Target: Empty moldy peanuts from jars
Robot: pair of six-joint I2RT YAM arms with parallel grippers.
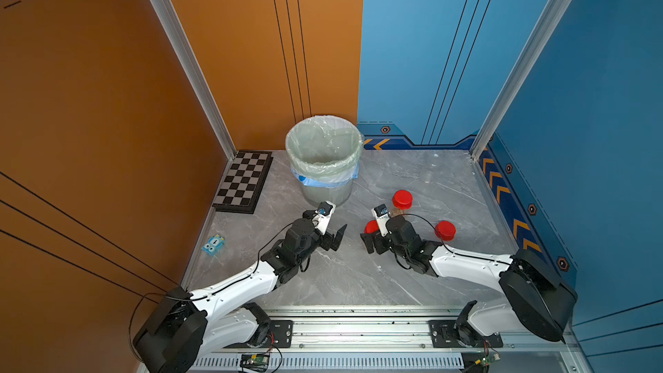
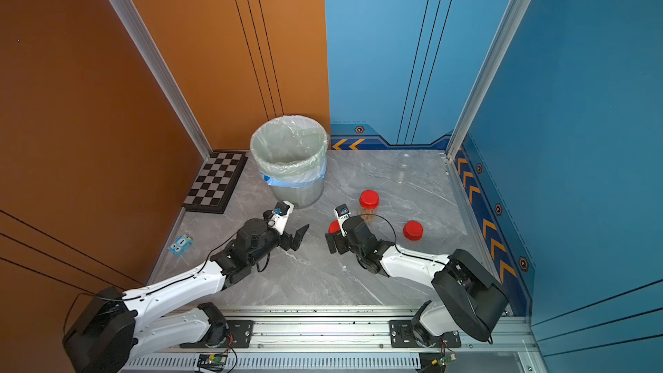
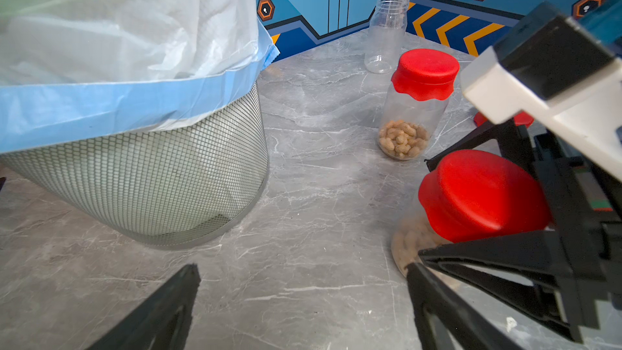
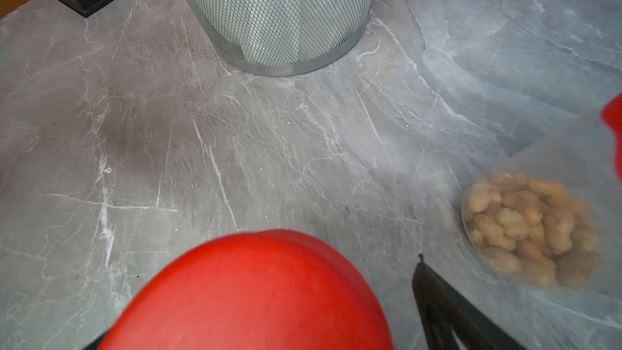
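Note:
A jar of peanuts with a red lid point(image 3: 486, 194) stands between the open fingers of my right gripper, seen in the left wrist view. In the right wrist view the same lid point(image 4: 259, 298) fills the bottom; the gap on its sides is hard to judge. Farther back stands a second red-lidded jar point(image 3: 413, 113) with peanuts at its bottom. My left gripper point(image 1: 337, 236) is open and empty, left of the near jar. The bin point(image 1: 324, 145), a wire-mesh one lined with a pale bag, is at the back.
A clear lidless jar point(image 3: 383, 39) stands near the back wall. Red lid material point(image 1: 445, 230) lies low on the right. A checkered board point(image 1: 243, 181) and a small blue item point(image 1: 213, 244) are on the left. The front middle table point(image 1: 352, 276) is bare.

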